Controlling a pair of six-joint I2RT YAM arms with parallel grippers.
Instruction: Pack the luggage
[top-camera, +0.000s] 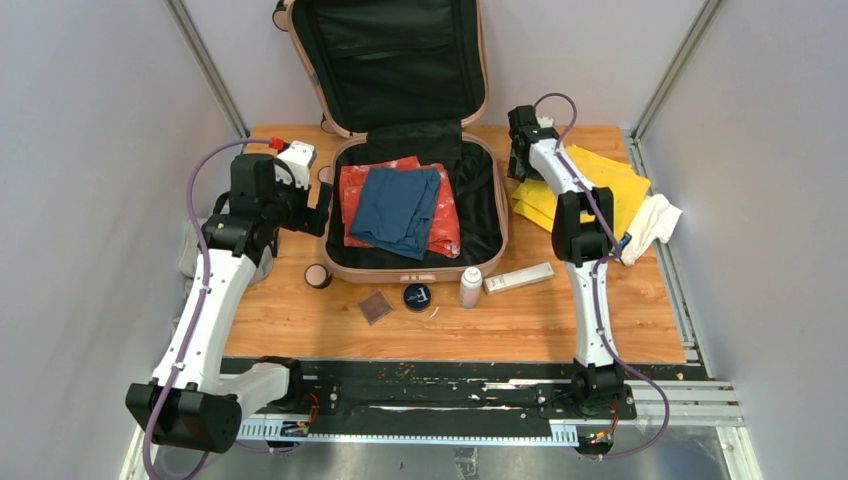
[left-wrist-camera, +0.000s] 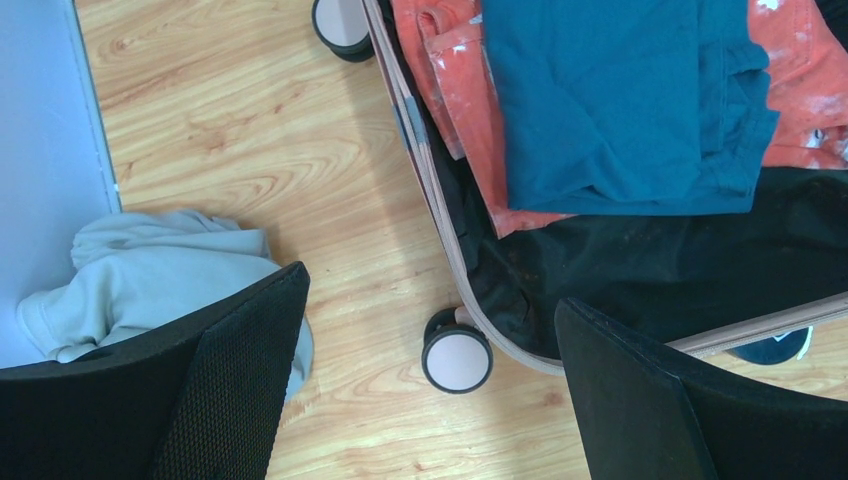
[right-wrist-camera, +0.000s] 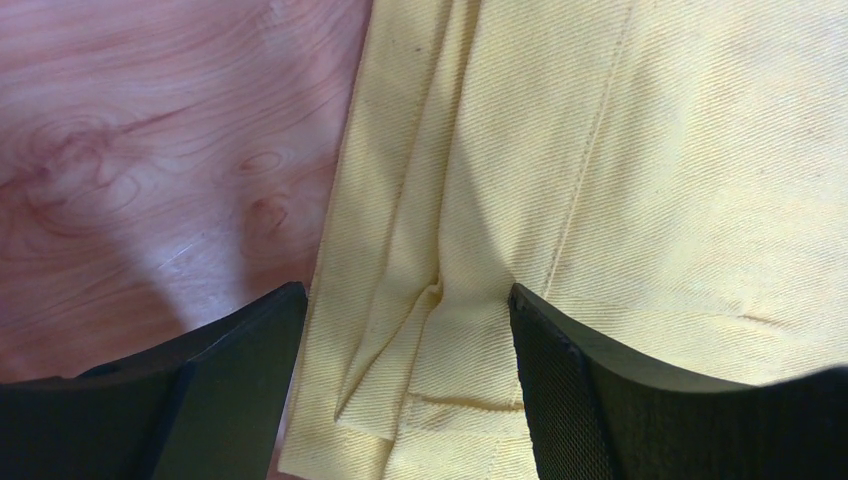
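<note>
An open suitcase (top-camera: 476, 225) holds folded red clothing (top-camera: 445, 232) with dark teal clothing (top-camera: 395, 210) on top. My left gripper is open over the suitcase's left edge, beside a pale grey cloth (left-wrist-camera: 160, 280). My right gripper is part open at the left edge of the folded yellow cloth (right-wrist-camera: 650, 170), right of the suitcase, one finger beside the wood and the other over the fabric, apparently low on it. A white cloth (top-camera: 650, 225) lies beside the yellow one.
Along the suitcase's front lie a round tin (top-camera: 417, 296), a palette (top-camera: 376, 306), a white bottle (top-camera: 470, 290), a long box (top-camera: 518, 278) and a small jar (top-camera: 318, 276). The suitcase lid (top-camera: 390, 70) stands upright at the back. Bare table shows at the front.
</note>
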